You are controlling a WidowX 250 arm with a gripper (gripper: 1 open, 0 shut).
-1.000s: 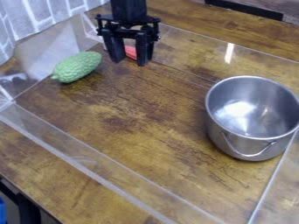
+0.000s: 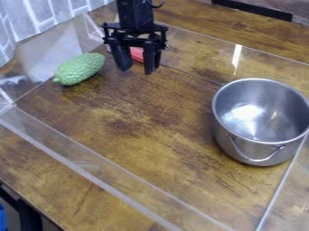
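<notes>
My black gripper (image 2: 136,56) hangs at the top centre of the camera view, its fingers pointing down and spread apart. Just behind it lies a small red-pink object (image 2: 140,53), partly hidden by the fingers; whether it is between them or only behind them I cannot tell. A green bumpy vegetable-like object (image 2: 79,69) lies on the wooden surface to the left of the gripper. A steel pot (image 2: 258,117) stands at the right.
The wooden table (image 2: 139,144) is bare across the middle and front. Clear plastic walls border it, and a light crumpled sheet lies at the back left.
My gripper has shifted very slightly over the last second; the objects on the table look unmoved.
</notes>
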